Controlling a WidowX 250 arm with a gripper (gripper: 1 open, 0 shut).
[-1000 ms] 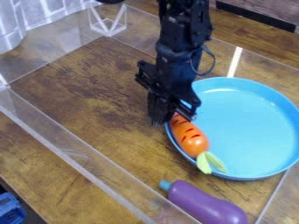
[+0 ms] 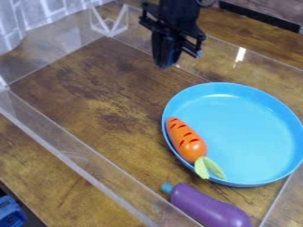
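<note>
My dark gripper (image 2: pixel 167 49) hangs high at the top centre of the camera view, above the wooden surface and clear of the objects; its fingers are small and dark, so their spacing is hard to tell. A blue plate (image 2: pixel 246 131) lies on the right, with an orange toy carrot (image 2: pixel 187 140) with a pale green tip inside along its left side. A purple toy eggplant (image 2: pixel 210 207) lies below the plate at the bottom right.
Clear plastic edging runs around the wooden work surface (image 2: pixel 89 102), whose left and middle are bare. A blue object (image 2: pixel 7 212) shows at the bottom left corner, and white cloth at the top left.
My gripper has risen and moved back, from over the carrot at the plate's left edge to the top of the view. The carrot and plate have shifted slightly to the left and front; the eggplant appears in place.
</note>
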